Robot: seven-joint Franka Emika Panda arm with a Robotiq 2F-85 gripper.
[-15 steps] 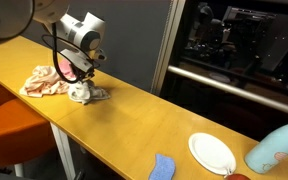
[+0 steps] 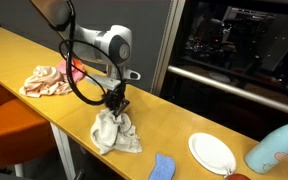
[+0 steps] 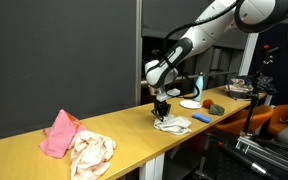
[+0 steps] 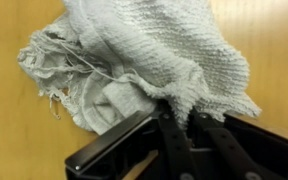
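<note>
A grey-white cloth [image 4: 154, 50] with a frayed edge lies bunched on the wooden table in the wrist view. My gripper is shut on a fold of it, and the fingertips are partly covered by the fabric. In exterior view 1 the gripper [image 2: 115, 106] points down at the top of the cloth [image 2: 115, 133], which spreads on the table toward the front edge. Exterior view 2 shows the same cloth [image 3: 172, 124] below the arm.
A blue sponge [image 2: 162, 167], a white plate [image 2: 212, 153], a red object [image 2: 236, 177] and a pale blue bottle [image 2: 275, 146] stand to the right. Behind the arm lie a pinkish cloth [image 2: 45, 81] and a pink-red cloth [image 3: 62, 133]. Bare table separates the held cloth from the plate.
Over the last second, my arm and the grey-white cloth have moved right along the table in exterior view 1, toward the sponge. The other things have stayed in place.
</note>
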